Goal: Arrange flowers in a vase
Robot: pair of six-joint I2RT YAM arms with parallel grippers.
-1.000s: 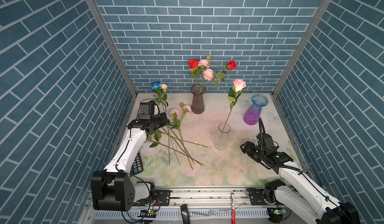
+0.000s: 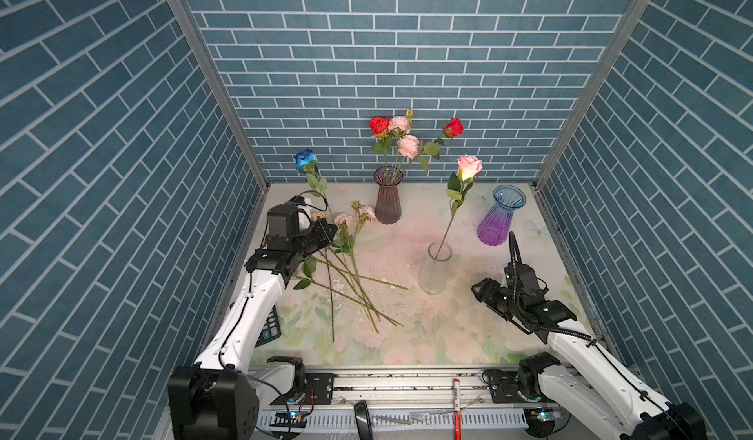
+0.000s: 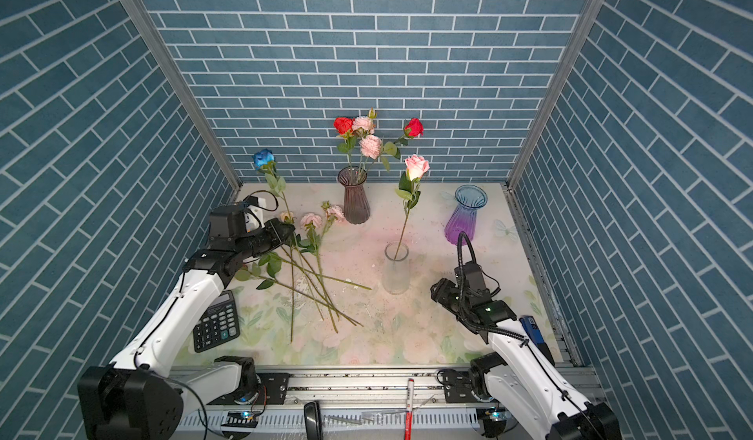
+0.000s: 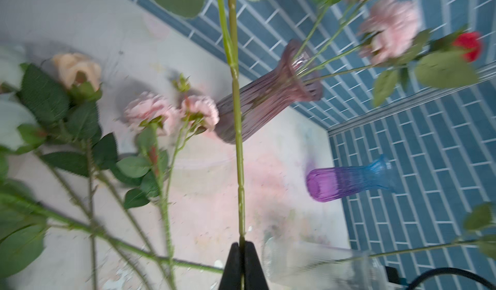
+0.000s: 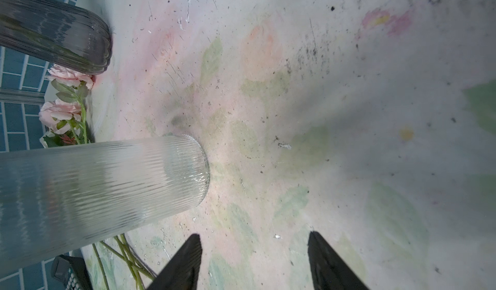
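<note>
My left gripper (image 2: 329, 231) is shut on the stem (image 4: 237, 114) of a blue rose (image 2: 304, 158), held upright at the left. Several pink and pale roses (image 4: 149, 113) lie below it, stems crossed. A frosted vase (image 5: 144, 186) at the centre holds one pink rose (image 2: 468, 167). A dark ribbed vase (image 2: 388, 200) at the back holds red and pink flowers. A purple-blue vase (image 2: 494, 224) stands at the back right, empty. My right gripper is open, right of the frosted vase, above bare table.
A calculator (image 3: 216, 324) lies at the front left, a blue object (image 3: 535, 334) at the front right. Tiled walls close the back and sides. The right front of the table is mostly clear.
My left gripper has risen and moved slightly right, lifting the blue rose away from the cream one beside it. The right arm is almost unchanged.
</note>
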